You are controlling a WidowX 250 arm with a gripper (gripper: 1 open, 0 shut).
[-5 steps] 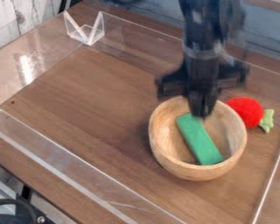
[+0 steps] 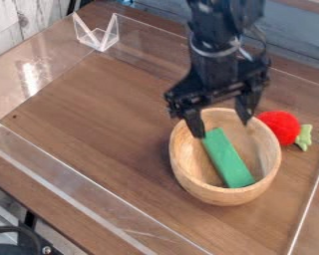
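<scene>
My gripper (image 2: pixel 218 110) is open and hangs low over the back rim of a wooden bowl (image 2: pixel 193 164), its fingers apart. A green rectangular block (image 2: pixel 226 159) lies inside the bowl, with nothing of it between the fingers. A red round object (image 2: pixel 282 127) with a pale green part (image 2: pixel 303 138) sits just behind the bowl's right side, partly hidden.
The wooden table (image 2: pixel 89 125) is clear to the left of the bowl. A clear plastic holder (image 2: pixel 99 32) stands at the back left. Transparent edges run along the front left and right of the table.
About a second ago my gripper was a little farther right. The bowl and block look unmoved.
</scene>
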